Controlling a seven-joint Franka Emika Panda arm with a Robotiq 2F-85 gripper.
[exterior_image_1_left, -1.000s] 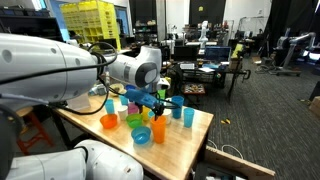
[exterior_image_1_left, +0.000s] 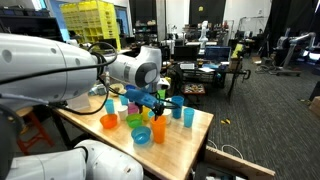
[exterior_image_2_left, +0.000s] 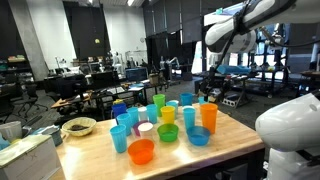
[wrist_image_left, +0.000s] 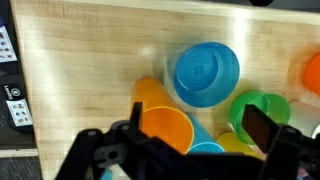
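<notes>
My gripper is open, its dark fingers spread wide in the wrist view with no object held. Below it, a tall orange cup (wrist_image_left: 150, 95) lies nearer the left finger, its round mouth toward the bottom of that view. A blue bowl (wrist_image_left: 206, 73) is above and between the fingers, and a green bowl (wrist_image_left: 243, 108) is partly covered by the right finger. In exterior view 2 the orange cup (exterior_image_2_left: 209, 118) stands upright near the table's right end, beside the blue bowl (exterior_image_2_left: 199, 136), and the gripper (exterior_image_2_left: 210, 97) hangs over that area.
An orange bowl (exterior_image_2_left: 141, 153) sits at the table's near edge, with the green bowl (exterior_image_2_left: 168, 132) close by. Several blue, yellow and green cups crowd behind. Bare wood (exterior_image_2_left: 85, 157) shows at the left end of the table.
</notes>
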